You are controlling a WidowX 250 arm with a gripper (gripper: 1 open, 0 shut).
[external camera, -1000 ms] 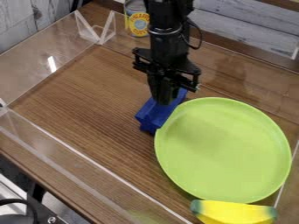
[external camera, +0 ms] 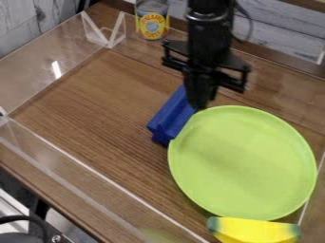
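My black gripper hangs from the top centre, its fingertips low over a blue object on the wooden table. The fingers look shut, and I cannot see anything held between them. The blue object lies partly hidden behind the fingers and beside a large light green plate, whose left rim is next to it.
A yellow banana-like object lies at the front right below the plate. A can with a yellow label stands at the back. Clear plastic walls edge the table. The table's left half is bare wood.
The arm has shifted a little to the right and its wrist appears slightly turned. The blue object, plate and banana look unmoved.
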